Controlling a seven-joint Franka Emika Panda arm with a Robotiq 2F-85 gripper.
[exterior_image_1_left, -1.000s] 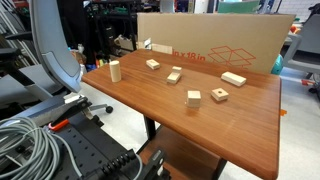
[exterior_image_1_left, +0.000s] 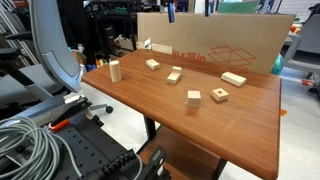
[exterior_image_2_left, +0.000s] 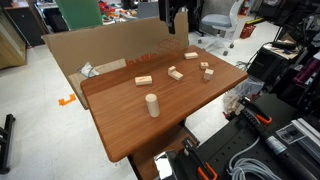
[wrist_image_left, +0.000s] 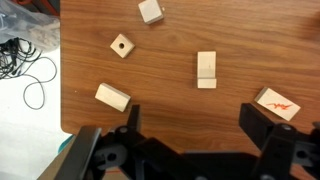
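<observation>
My gripper stands open high over the wooden table (exterior_image_1_left: 143, 92), its fingers wide apart with nothing between them. In exterior view 1 only the dark fingertips (exterior_image_1_left: 171, 11) reach in at the top. Below, in the wrist view, two pale blocks (wrist_image_left: 206, 65) lie end to end near the middle. A block with a red mark (wrist_image_left: 277, 103) lies to the right and a plain oblong block (wrist_image_left: 113, 96) to the left. A small block with a dark spot (wrist_image_left: 122, 45) and a cube (wrist_image_left: 151, 10) are farther up. An upright pale cylinder (exterior_image_2_left: 152, 105) shows in exterior view 2.
A tall cardboard panel (exterior_image_1_left: 220, 42) stands along one long side of the table. Coiled cables (exterior_image_1_left: 28, 150) lie by the robot's base. Bare wood separates the scattered blocks, and the table edge (wrist_image_left: 62, 75) shows at the left of the wrist view.
The gripper's fingertips have come into view at the top of exterior view 1, where they did not show before. The blocks and cylinder stay where they were.
</observation>
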